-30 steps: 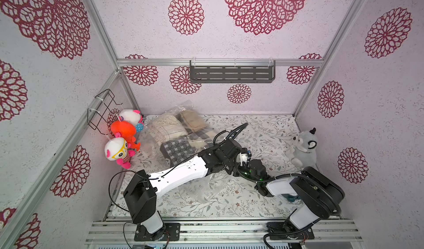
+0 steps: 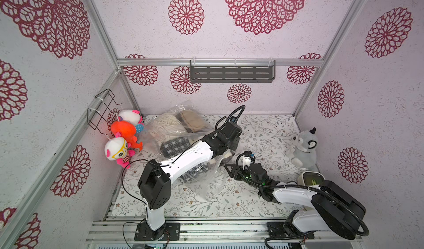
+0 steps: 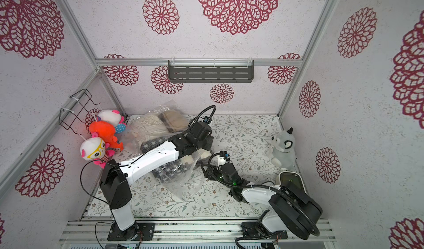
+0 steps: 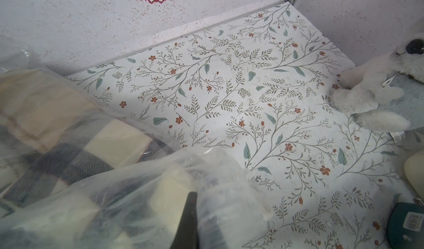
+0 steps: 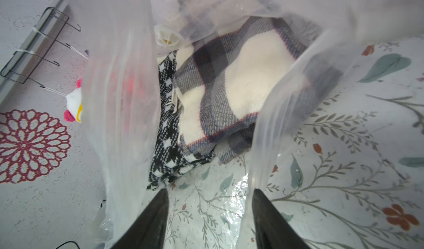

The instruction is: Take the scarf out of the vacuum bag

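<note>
A transparent vacuum bag [image 2: 159, 129] lies on the left half of the floor with folded fabrics inside. Checked scarf cloth [image 5: 247, 68] shows through the bag's mouth in the right wrist view. My left gripper is shut at the bag's raised upper edge, its tips wrapped in or behind plastic. My right gripper stands part open just in front of the mouth, facing into it, with a thin strand of plastic near its right finger.
Plush toys [image 2: 123, 134] sit at the left wall, a grey plush dog [image 2: 304, 149] at the right. A container [image 2: 311, 180] is at the front right. The back right floor is clear.
My left gripper has risen, lifting plastic with it. The right gripper has drawn slightly apart from it over the last second.
</note>
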